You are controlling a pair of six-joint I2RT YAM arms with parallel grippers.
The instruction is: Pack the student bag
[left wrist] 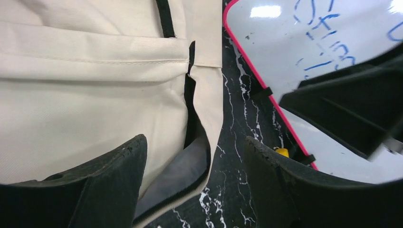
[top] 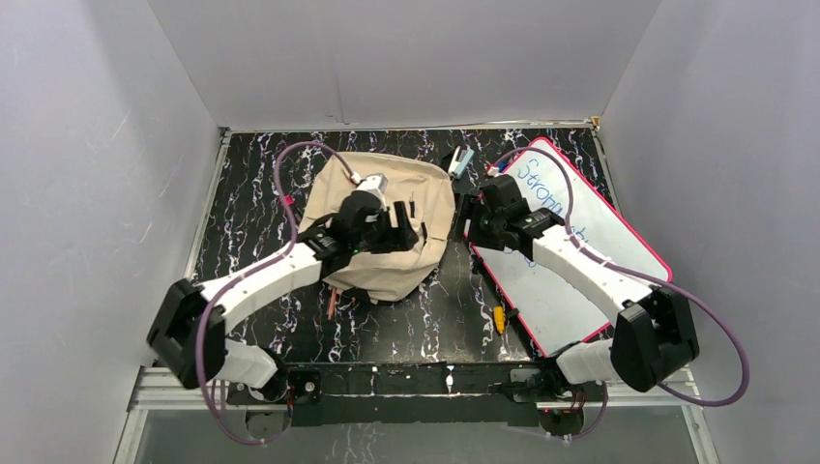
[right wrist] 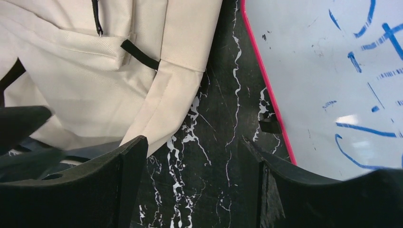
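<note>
A beige cloth bag [top: 392, 271] lies flat on the dark marbled table, with a front pocket and black zip pulls. Over its middle-right part hangs my left gripper [top: 404, 228], open, with nothing between its fingers. In the left wrist view the bag's dark-lined opening [left wrist: 183, 166] gapes along its edge, below the gap between the fingers. My right gripper [top: 462, 220] is open and empty, just off the bag's right side. Bare table and the bag's edge [right wrist: 166, 109] show beneath it in the right wrist view. What lies inside the bag is hidden.
A whiteboard [top: 571, 300] with a red rim and blue writing covers the right side. A yellow item [top: 499, 319] lies by its left edge. A light-blue item [top: 461, 162] sits behind the bag. Thin reddish sticks [top: 332, 304] lie at the bag's front left.
</note>
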